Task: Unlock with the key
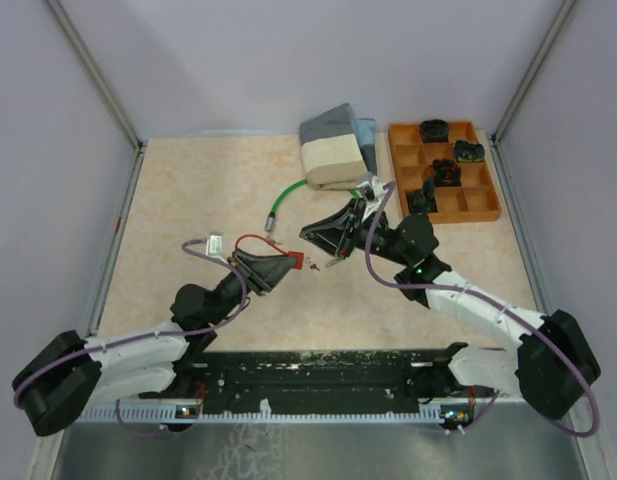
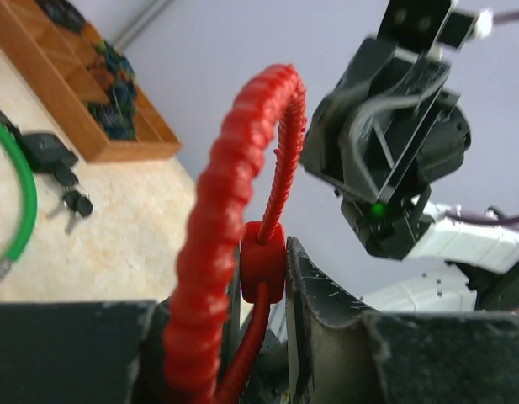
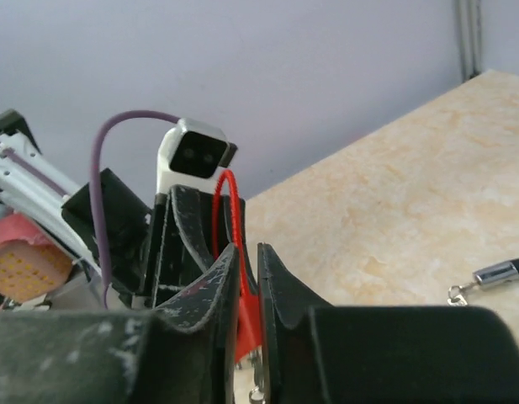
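My left gripper [image 1: 288,262] is shut on a red cable lock [image 2: 261,261], its red cable looping up in front of the left wrist camera. My right gripper [image 1: 310,234] hangs above and right of it, apart from the lock; its fingertips are close together in the right wrist view, with only a narrow gap and the lock's red cable seen through it. Keys [image 2: 74,204] with a black fob lie on the table in the left wrist view, near a green cable [image 2: 23,194]. In the right wrist view the red lock [image 3: 249,324] is partly hidden behind the right fingers.
A wooden compartment tray [image 1: 458,205] with dark items stands at back right. A folded cloth [image 1: 333,160] lies at the back middle, the green cable beside it. The table's left part [image 1: 178,200] is bare.
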